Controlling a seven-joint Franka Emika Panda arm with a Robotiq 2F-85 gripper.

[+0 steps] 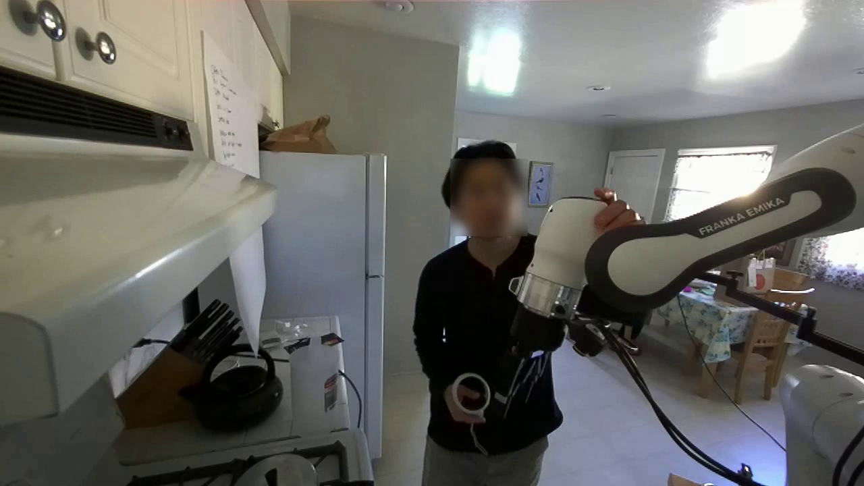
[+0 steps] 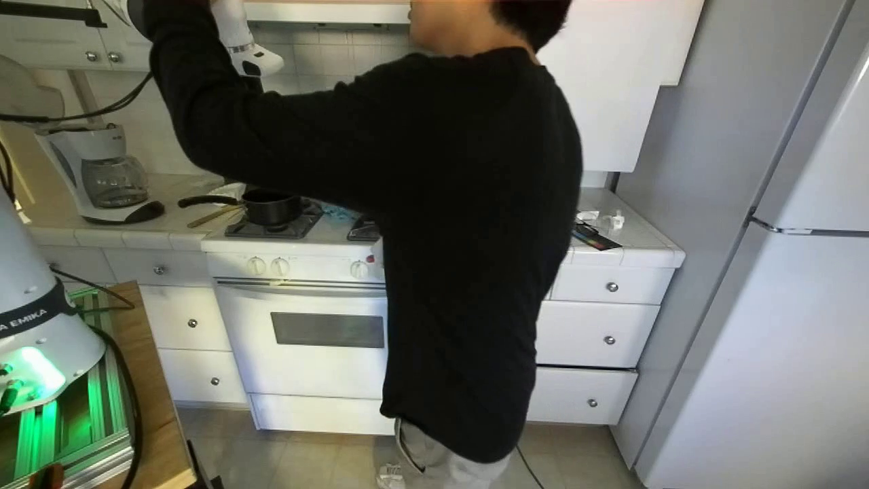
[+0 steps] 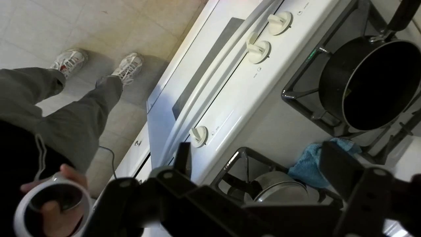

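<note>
My gripper is open, its two dark fingers (image 3: 183, 158) far apart with nothing between them. It hangs in the air over the stove front. At the upper right in the wrist view, a black saucepan (image 3: 333, 89) stands on a burner. A small metal pot (image 3: 282, 187) shows beneath the gripper, partly covered by it, with a blue cloth (image 3: 309, 166) beside it. In exterior view 1 the gripper (image 1: 526, 381) is dark against a person's black shirt, so its fingers are hard to make out there.
A person (image 1: 486, 324) stands close by, one hand (image 1: 617, 212) on my arm, the other holding a white ring-shaped controller (image 1: 472, 395). The range hood (image 1: 138, 267), black kettle (image 1: 239, 397) and knife block (image 1: 158, 389) are at left. A coffee maker (image 2: 102, 175) stands beside the stove.
</note>
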